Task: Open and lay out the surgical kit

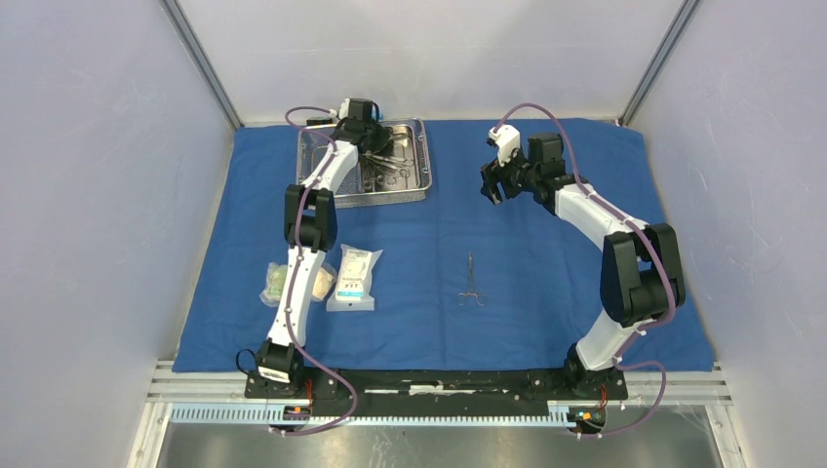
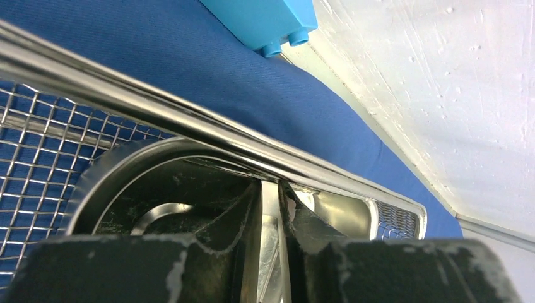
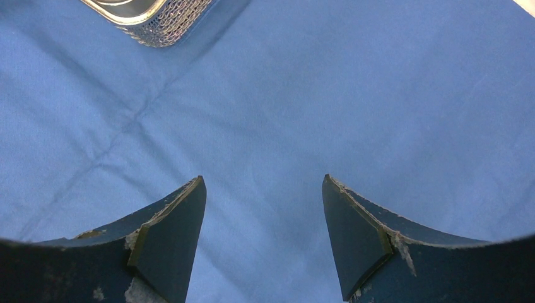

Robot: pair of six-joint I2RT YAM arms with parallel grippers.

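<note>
The metal instrument tray (image 1: 427,168) sits at the back left, with several steel instruments (image 1: 390,166) inside. My left gripper (image 1: 382,143) reaches down into it near the far wall. In the left wrist view its fingertips are close together beside the tray's rim (image 2: 189,123). A pale strip (image 2: 270,201) shows in the narrow gap; whether it is gripped or lies behind is unclear. A rounded steel dish (image 2: 107,183) lies below. Over bare cloth right of the tray, my right gripper stands part open and empty. A ring-handled clamp (image 1: 471,283) lies alone on the cloth.
A white sealed packet (image 1: 353,278) and clear bags with green (image 1: 276,282) and cream contents (image 1: 323,282) lie at front left. Behind the tray is a light-blue object (image 2: 265,19), close to the back wall. The blue cloth (image 1: 419,292) is clear at centre and right except for the clamp.
</note>
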